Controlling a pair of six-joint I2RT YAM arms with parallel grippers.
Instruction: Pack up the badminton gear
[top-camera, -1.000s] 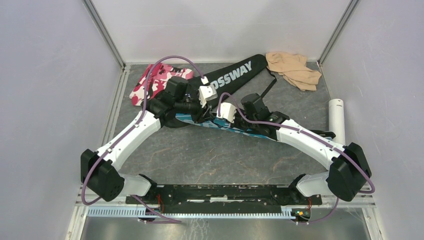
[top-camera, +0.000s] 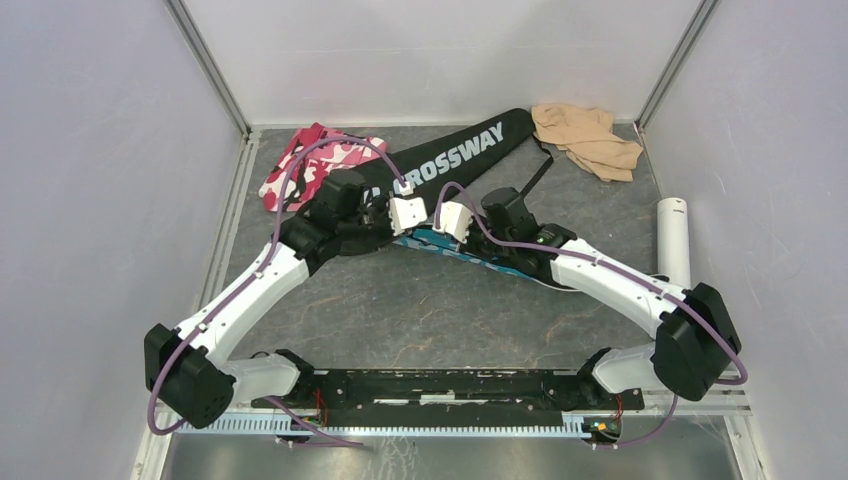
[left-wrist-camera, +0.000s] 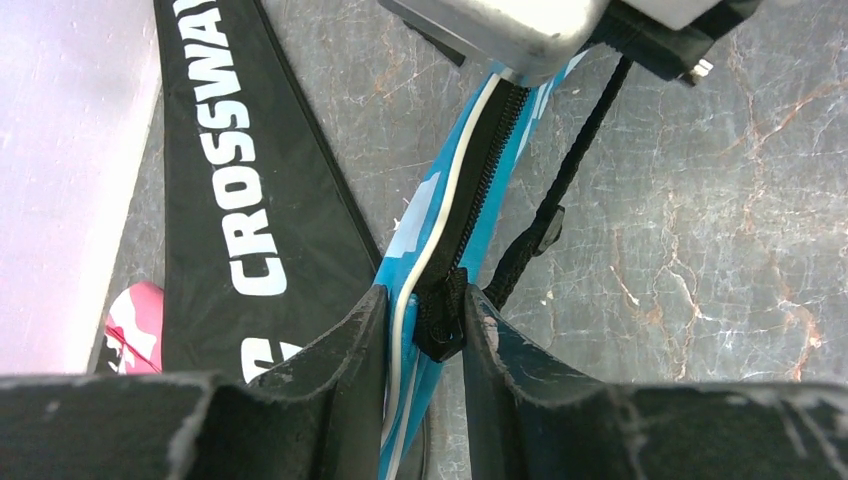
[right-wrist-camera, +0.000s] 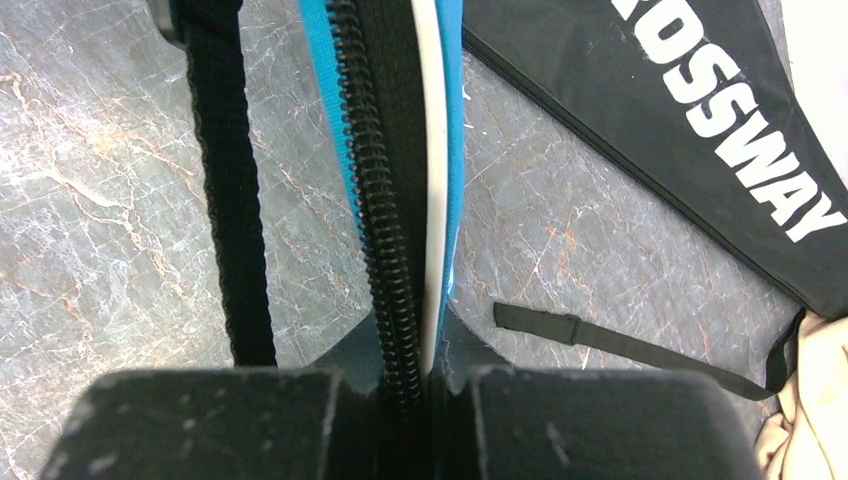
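A blue bag with a long black zipper (top-camera: 430, 240) stretches between my grippers at the table's middle. My left gripper has its fingertips close around the zipper pull (left-wrist-camera: 440, 315); how firmly they grip cannot be told. My right gripper is shut on the bag's zipper band (right-wrist-camera: 385, 250). A black strap (right-wrist-camera: 230, 230) hangs alongside. Behind lies the black CROSSWAY bag (top-camera: 470, 145), its lettering facing up.
A pink patterned cloth (top-camera: 305, 160) lies at the back left and a tan cloth (top-camera: 585, 140) at the back right. A white roll (top-camera: 672, 240) stands along the right edge. The front of the grey table is clear between the arm bases.
My left gripper and arm have moved left and toward the front, along the blue bag. My right arm is almost unchanged.
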